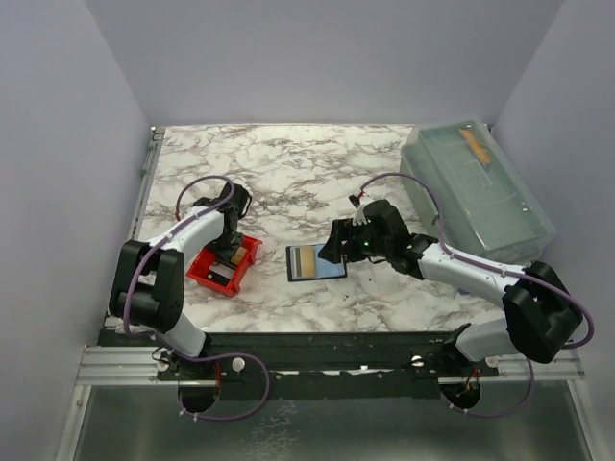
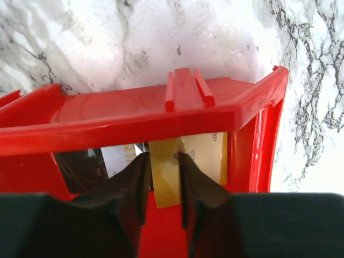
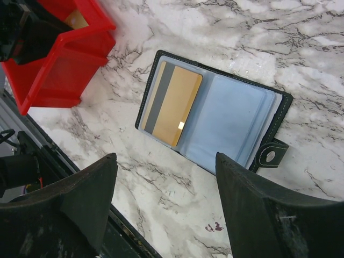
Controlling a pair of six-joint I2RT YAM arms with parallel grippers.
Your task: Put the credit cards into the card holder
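Note:
My left gripper (image 1: 227, 246) is down in the red tray (image 1: 244, 267), its fingers part open at the gold card (image 2: 166, 177); whether they grip it is unclear. A dark card (image 2: 78, 172) and a white card (image 2: 115, 160) lie beside the gold one. The card holder (image 1: 330, 261) lies open at mid table, with gold and grey cards (image 3: 174, 107) in its left side and a blue, empty-looking right side. My right gripper hangs open above the holder's near edge, nothing between its fingers.
A translucent lidded bin (image 1: 471, 192) stands along the right edge. The marble table (image 1: 279, 173) is clear behind and in front of the holder.

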